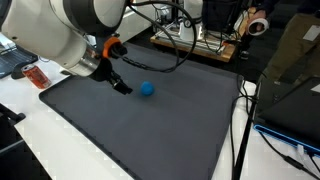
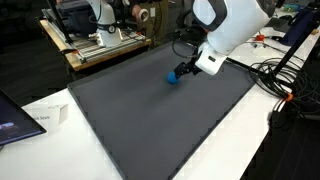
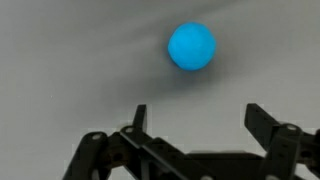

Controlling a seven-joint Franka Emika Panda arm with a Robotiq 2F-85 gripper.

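Observation:
A bright blue round object (image 3: 192, 46) lies on the dark grey board (image 1: 150, 125); the wrist view shows it beyond the fingertips, a little right of centre. My gripper is open, its two black fingers (image 3: 262, 124) wide apart with only bare board between them. In exterior view 1 the gripper (image 1: 121, 87) hangs low to the left of the blue object (image 1: 147, 88). From exterior view 2 the blue object (image 2: 172, 78) appears just left of the gripper, apart or touching being hard to tell there.
The rest of the board is clear. An orange can (image 1: 37, 77) stands past the board's left corner. Black cables (image 1: 240, 120) run along the right side, and a wooden-framed stand (image 2: 97, 46) is behind the board.

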